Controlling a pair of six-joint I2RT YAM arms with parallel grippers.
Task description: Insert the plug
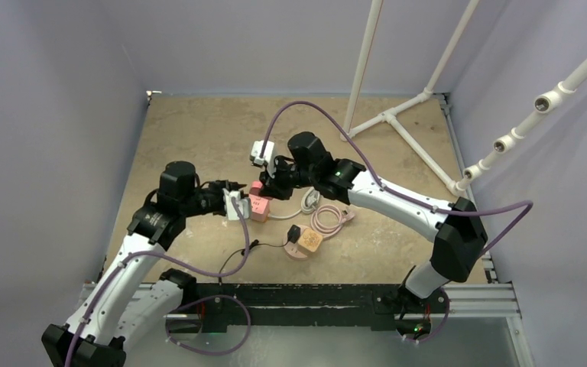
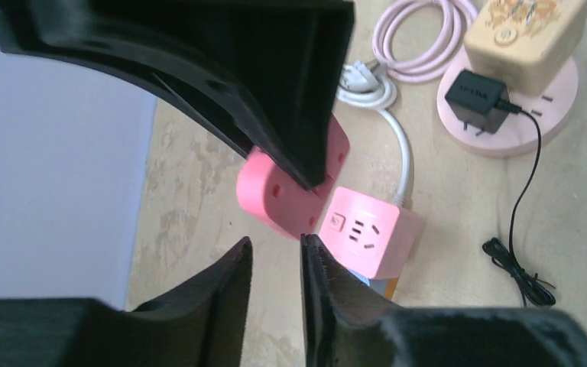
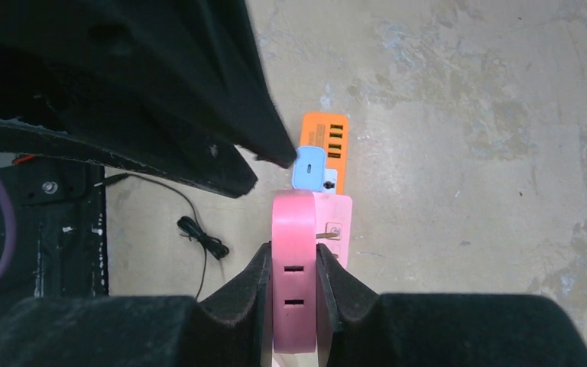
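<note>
A pink plug, a boxy piece with socket slots, is held upright in my right gripper, shut on it; in the left wrist view it [image 2: 271,183] hangs just above and left of a pink socket block [image 2: 363,237], with metal prongs at its underside. The block carries a white cable and adjoins a blue and orange piece [image 3: 325,138]. My left gripper is part open, nothing visible between its fingers, close below the pink plug in its wrist view.
A pink round base [image 2: 543,130] with a black adapter [image 2: 474,99] and tan block [image 2: 523,42] lies to the right. Coiled pink, white and black cables lie nearby. White pipe frame [image 1: 420,149] stands at the back right.
</note>
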